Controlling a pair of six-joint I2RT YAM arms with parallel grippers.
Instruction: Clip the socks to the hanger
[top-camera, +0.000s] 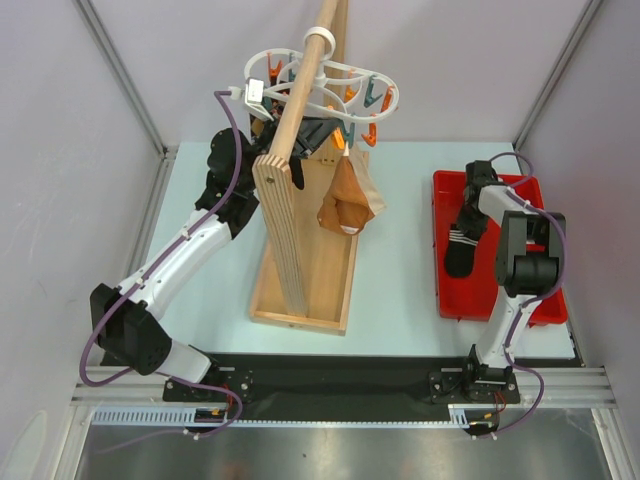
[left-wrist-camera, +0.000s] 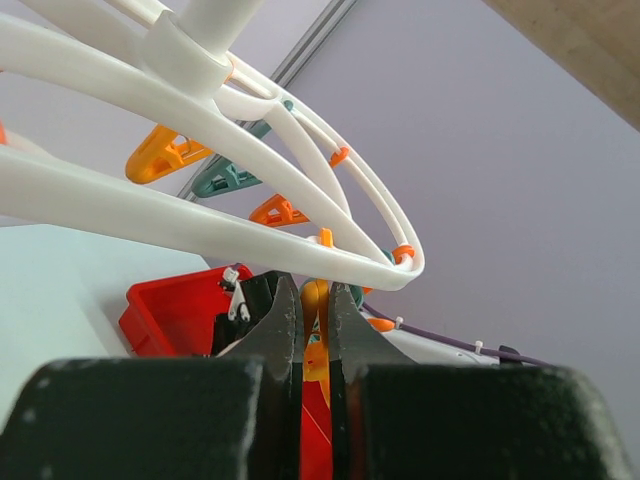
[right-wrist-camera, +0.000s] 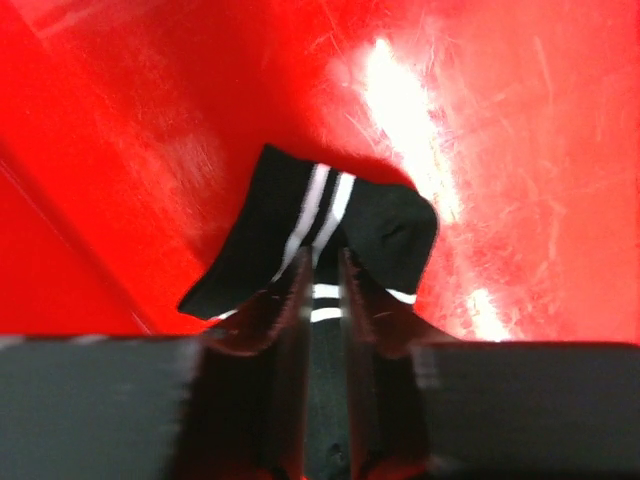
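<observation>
Black sock (top-camera: 460, 256) with white stripes lies in the red tray; in the right wrist view its striped cuff (right-wrist-camera: 330, 215) is folded at an angle. My right gripper is down at the stripes, its fingers a narrow gap apart with dark fabric showing between; whether they pinch it cannot be told. At the white hanger (top-camera: 355, 78), my left gripper is shut on an orange clip (left-wrist-camera: 316, 360) below the rim. A brown and beige sock (top-camera: 347, 200) hangs under the hanger.
Several other orange and teal clips hang round the hanger. A wooden stand (top-camera: 282, 235) with an upright post and top bar carries it. The red tray (top-camera: 447, 300) sits at the right; white table (top-camera: 400, 270) between stand and tray is clear.
</observation>
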